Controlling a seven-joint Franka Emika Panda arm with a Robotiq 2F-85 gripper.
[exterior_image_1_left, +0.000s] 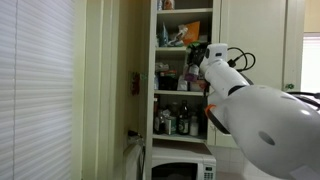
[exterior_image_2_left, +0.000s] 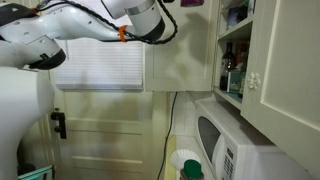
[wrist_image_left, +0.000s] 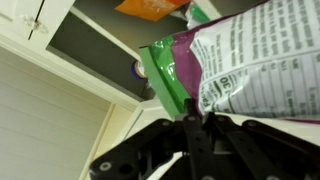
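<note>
My gripper is shut on a packet (wrist_image_left: 255, 62) with a purple and green edge and a white printed panel. The packet fills the upper right of the wrist view, hiding part of the shelf behind. In exterior view 1 the hand is up in front of the open cupboard's middle shelves, and the packet (exterior_image_1_left: 193, 73) hangs dimly beside it. A purple bit of the packet (exterior_image_2_left: 192, 2) shows at the top edge of exterior view 2, where the fingers are out of frame.
An orange bag (exterior_image_1_left: 190, 32) lies on an upper shelf. Dark bottles and jars (exterior_image_1_left: 178, 122) crowd a lower shelf, above the white microwave (exterior_image_1_left: 183, 160). An open cupboard door (exterior_image_2_left: 287, 80) stands at the right in exterior view 2, near a green-lidded jar (exterior_image_2_left: 192, 170).
</note>
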